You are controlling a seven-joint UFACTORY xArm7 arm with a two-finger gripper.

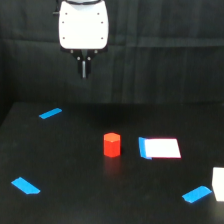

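Observation:
My white arm comes down from the top edge, and its gripper point(84, 65) hangs high above the black table, apart from everything on it. Whether the fingers are open or shut is hard to tell at this size. A red block point(112, 145) stands on the middle of the table, below and right of the gripper.
A white card point(163, 148) with blue and red edges lies right of the block. Blue strips lie at back left point(50, 113), front left point(25, 186) and front right point(197, 194). A white object point(218, 185) sits at the right edge. Dark cloth hangs behind.

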